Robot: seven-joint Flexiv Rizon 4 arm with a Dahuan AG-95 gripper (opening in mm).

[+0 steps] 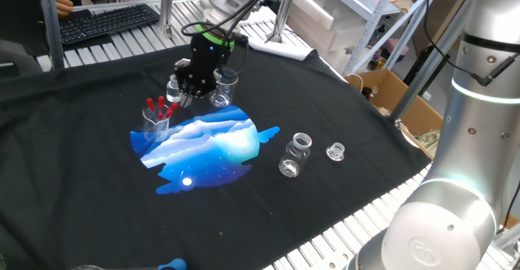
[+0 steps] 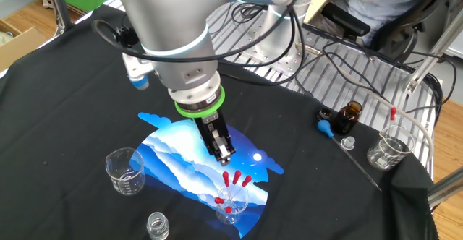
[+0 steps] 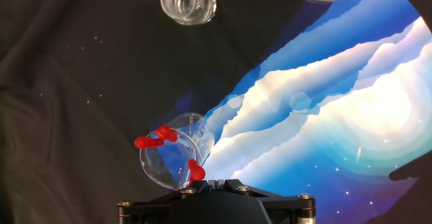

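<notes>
My gripper (image 2: 225, 158) points downward over the printed blue mountain picture (image 2: 177, 142), its fingers close together with nothing visible between them. In the wrist view the narrow fingertips (image 3: 217, 184) meet at the bottom edge. Just beside and below them stands a small glass beaker (image 3: 159, 170) holding several red-bulbed droppers (image 3: 164, 133). From the first exterior side, the beaker (image 1: 154, 125) is at the picture's left edge, and the gripper (image 1: 186, 101) hangs a little behind and to its right, apart from it.
A clear bottle (image 1: 294, 156) and glass stopper (image 1: 335, 151) stand right of the picture. An empty beaker (image 2: 125, 173) and small bottle (image 2: 158, 226) are nearby. An amber bottle (image 2: 349, 116), blue-bulbed dropper (image 2: 325, 128) and another beaker (image 2: 389, 150) sit near the table edge.
</notes>
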